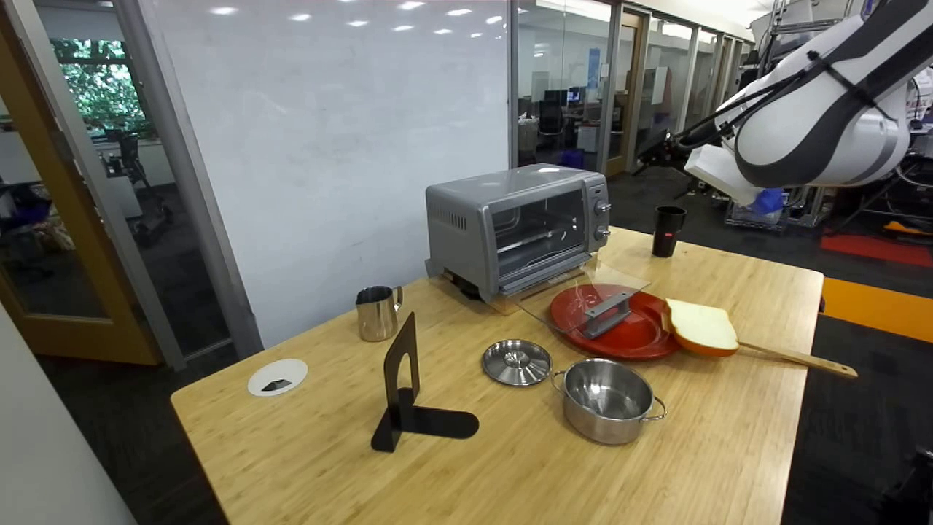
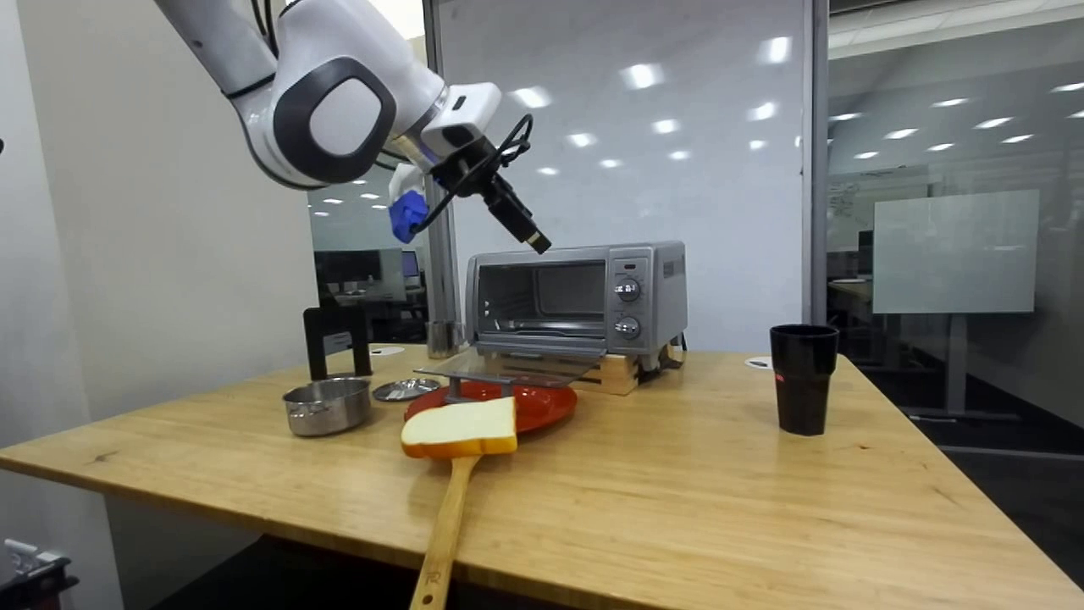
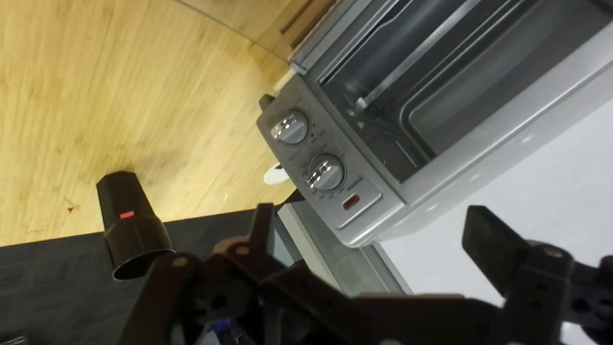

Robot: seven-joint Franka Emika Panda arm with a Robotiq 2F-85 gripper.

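High above the table, my gripper is open, its two fingers wide apart with nothing between them. In exterior view 2 the gripper [image 2: 539, 242] hangs in front of and above the grey toaster oven [image 2: 666, 295]. The oven's glass door [image 2: 528, 368] is folded down, and its inside looks empty apart from a rack. Under the door sits a red plate [image 1: 643, 337]. A bread slice [image 1: 702, 327] lies on a wooden spatula [image 1: 800, 357] at the plate's edge, the handle reaching past the table edge.
A black cup [image 2: 803, 381] stands at the right of the table. A steel pot [image 1: 605, 402], its lid [image 1: 516, 362], a metal pitcher [image 1: 377, 313] and a black stand [image 1: 402, 407] occupy the other side. Bare wood lies between oven and cup.
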